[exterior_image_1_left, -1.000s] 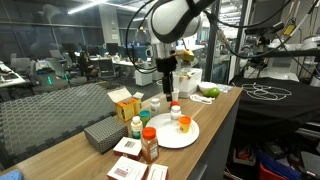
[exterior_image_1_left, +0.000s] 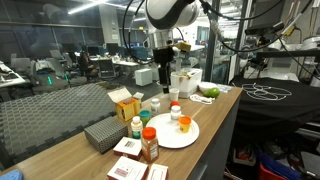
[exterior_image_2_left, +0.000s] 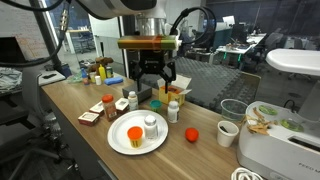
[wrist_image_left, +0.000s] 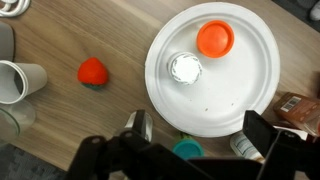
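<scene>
My gripper (exterior_image_2_left: 155, 80) hangs open above the table, its fingers wide apart with nothing between them. Below it, the round white plate (wrist_image_left: 213, 112) holds an orange cup (wrist_image_left: 215, 38) and a white-capped jar (wrist_image_left: 184, 68), standing close together. To one side of the plate a small red object (wrist_image_left: 92, 71) rests on the bare wood; in exterior view 2 the red object (exterior_image_2_left: 192, 134) is right of the plate. A teal cup (wrist_image_left: 188, 148) stands just off the plate's rim, partly hidden by the gripper in the wrist view.
White cups (exterior_image_2_left: 228, 132) stand on the right in exterior view 2. A cardboard box (exterior_image_1_left: 124, 103), a grey mesh block (exterior_image_1_left: 108, 133), an orange-lidded bottle (exterior_image_1_left: 149, 145) and white boxes (exterior_image_1_left: 128, 147) crowd the near end. Bare wood surrounds the red object.
Compared with a second ago, the arm has risen a little and shifted left in exterior view 1. It has moved only slightly from where it was about a second ago. The objects on the table stay put.
</scene>
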